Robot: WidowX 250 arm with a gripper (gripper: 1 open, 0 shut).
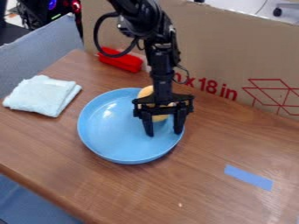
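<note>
My black gripper [163, 125] reaches down into the right side of a light blue plate [111, 133], its fingertips low at or near the plate's surface. A yellow-orange object [145, 92] is on the plate behind the gripper, largely hidden by it. Whether the fingers hold anything is unclear.
A folded white cloth [42, 95] lies left of the plate. A red object [119, 59] rests at the back, before a cardboard wall [243, 66]. The wooden table is clear at front right, apart from a blue tape strip [247, 178].
</note>
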